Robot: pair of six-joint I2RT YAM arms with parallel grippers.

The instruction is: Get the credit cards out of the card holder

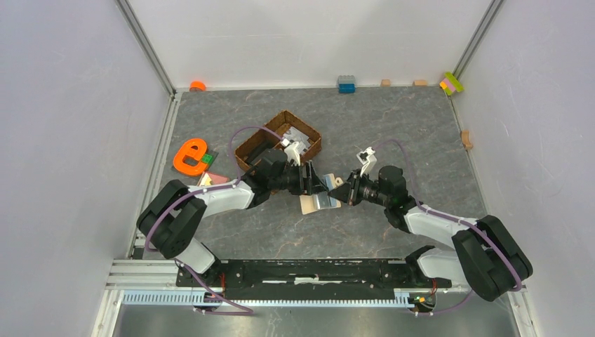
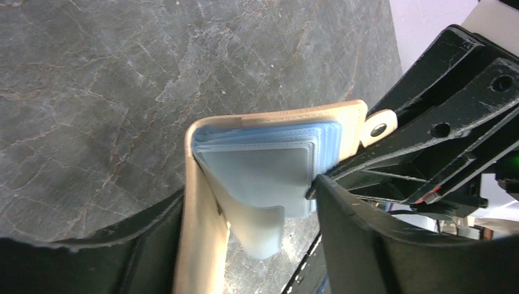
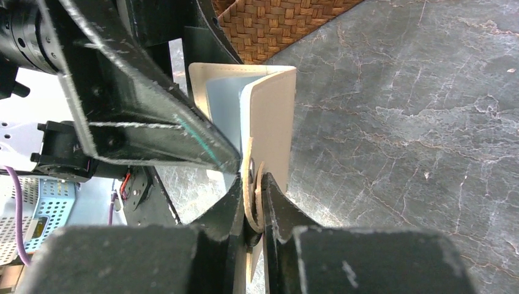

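Observation:
Between my two grippers the tan card holder [image 1: 307, 204] hangs spread apart, its blue-clear sleeves [image 2: 263, 171] showing inside. My right gripper is shut on one cover of the holder near its snap strap [image 2: 379, 127]. In the left wrist view my left gripper stands open around the holder, the tan cover [image 2: 197, 214] by one finger and the sleeves running toward the other. A clear pocket flap [image 2: 260, 229] droops between these fingers. Whether cards sit in the sleeves I cannot tell.
Behind my left arm lies a brown woven basket [image 1: 285, 114] with light and dark things in it. Left of it are an orange letter-shaped toy [image 1: 189, 157] and a small green block [image 1: 207, 159]. The table's right side is clear.

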